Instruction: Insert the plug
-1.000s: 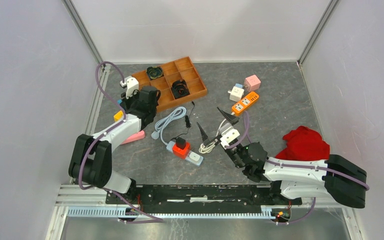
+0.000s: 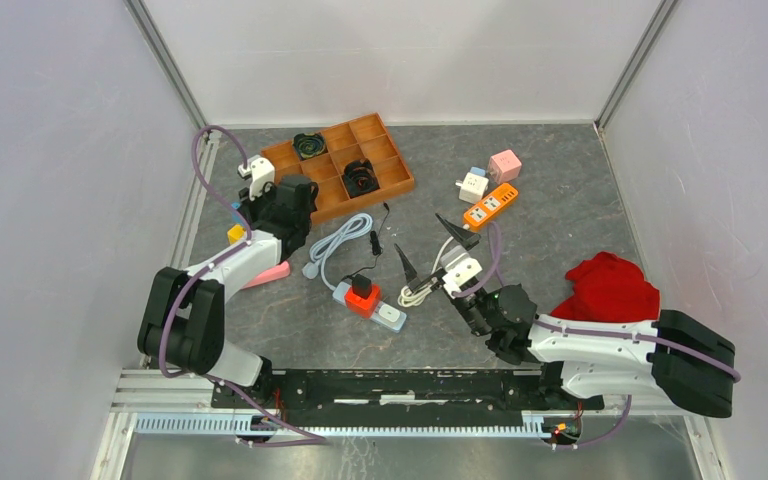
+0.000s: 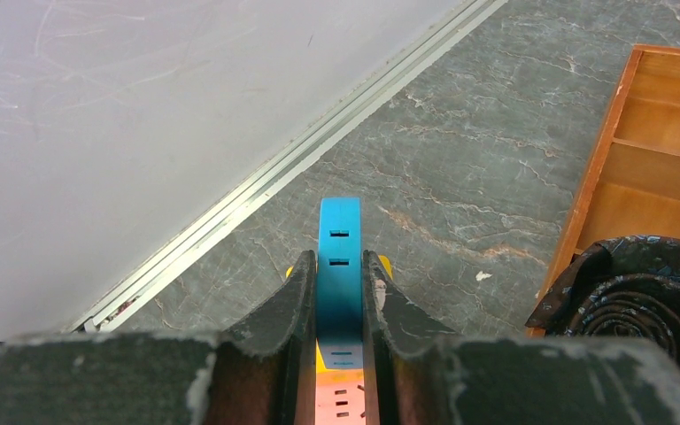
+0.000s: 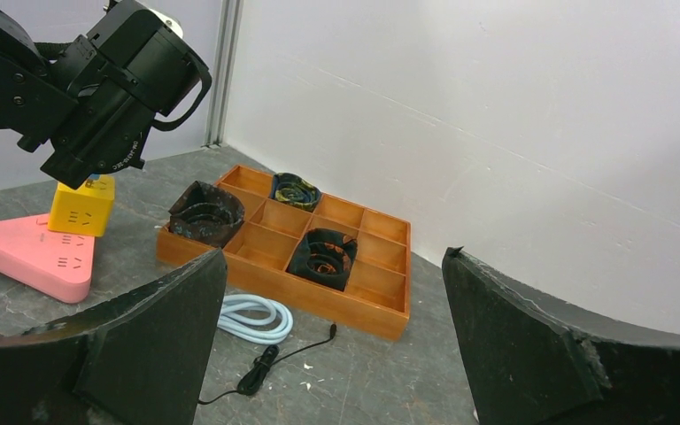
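My left gripper is shut on a blue plug block (image 3: 339, 230), held upright over a yellow block (image 4: 81, 208) and a pink triangular power strip (image 4: 27, 252) at the left of the table. In the top view the blue block is mostly hidden by the left arm. My right gripper (image 2: 417, 245) stands open over the middle right, nothing between its fingers. In the middle, a red adapter (image 2: 362, 302) with a black plug sits on a grey power strip (image 2: 389, 316).
A wooden divided tray (image 2: 380, 150) holds coiled dark items at the back. Coiled cables (image 2: 350, 230) lie mid-table. An orange strip (image 2: 490, 205), white adapter (image 2: 470, 187), pink cube (image 2: 504, 166) and red cloth (image 2: 610, 295) are at the right.
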